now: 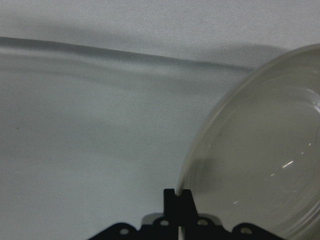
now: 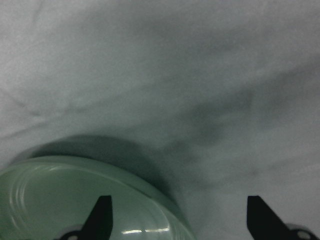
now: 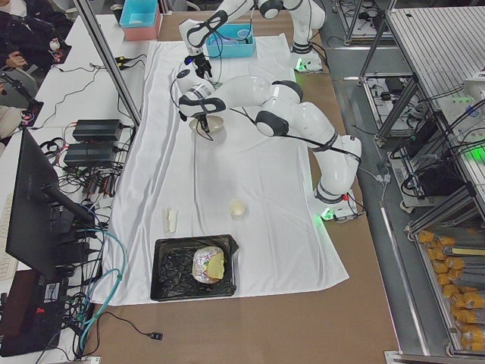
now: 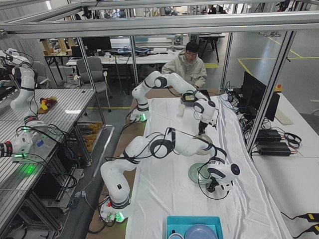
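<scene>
A pale cream bowl or plate (image 1: 260,145) lies on the white cloth, its rim reaching between the fingertips of my left gripper, which are shut on it. In the camera left view that dish (image 3: 216,125) is partly hidden by the arm. A green plate (image 2: 75,200) lies under my right gripper, which is open, its fingers either side of the rim with nothing gripped. The green plate (image 4: 195,174) is also visible in the camera right view.
A blue bin (image 4: 193,221) holding dishes stands at one end; a black tray (image 3: 174,265) with a foil-wrapped item is at the other, near a small cream cup (image 3: 237,208) and pale strips (image 3: 170,221). The middle cloth is largely clear.
</scene>
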